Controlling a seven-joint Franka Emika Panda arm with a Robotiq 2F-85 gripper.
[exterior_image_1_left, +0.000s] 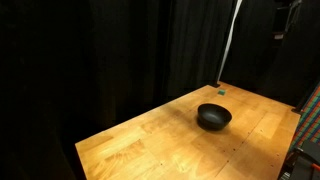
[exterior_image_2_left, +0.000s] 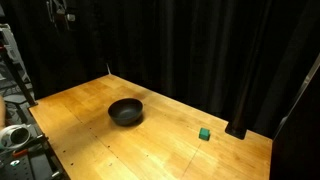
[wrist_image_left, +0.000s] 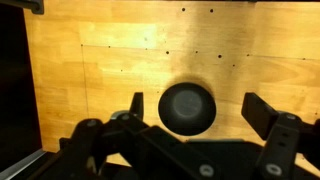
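A round black bowl rests on the wooden table; in exterior view 2 the same bowl sits left of the table's middle. From the wrist view my gripper is high above the table, its fingers spread wide apart. The bowl shows between and far below them, apart from both. Nothing is held. A small green block lies alone toward the right side in exterior view 2. In exterior view 1 that block is near the far edge. The wrist view does not show it.
Most of the wooden table is bare, with free room around the bowl. Black curtains hang behind it. A dark stand foot is at the table's back edge, near the green block.
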